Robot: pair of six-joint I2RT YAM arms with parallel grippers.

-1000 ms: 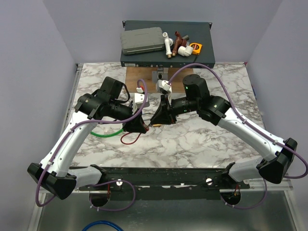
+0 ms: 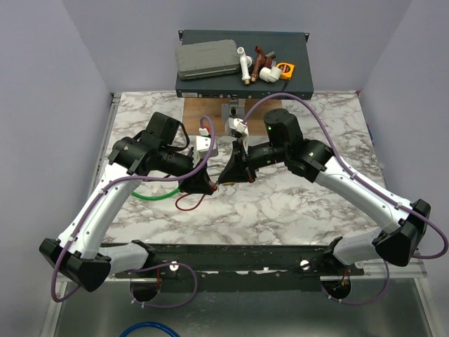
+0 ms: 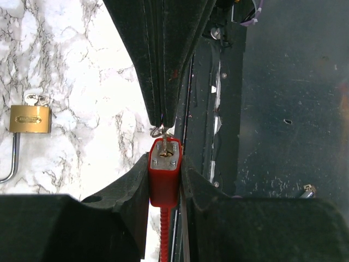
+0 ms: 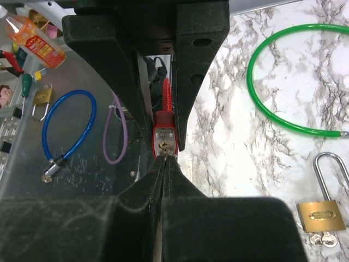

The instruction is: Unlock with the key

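My left gripper (image 2: 209, 187) is shut on a red lock body (image 3: 164, 180) with a grey keyhole plate (image 4: 165, 140) and a red cable trailing from it. My right gripper (image 2: 224, 179) faces it, shut, its fingertips pinching a small key (image 3: 164, 136) that is at the keyhole; how deep it sits cannot be told. A brass padlock with open-looking long shackle lies on the marble top, also in the right wrist view.
A green cable (image 2: 155, 196) lies on the left of the marble. A dark box (image 2: 244, 88) with tool case and pipe fittings stands at the back. A blue cable (image 4: 67, 93) is off the front edge.
Very little differs; my right gripper has shifted very slightly at the keyhole, while my left gripper holds the red lock in the same place.
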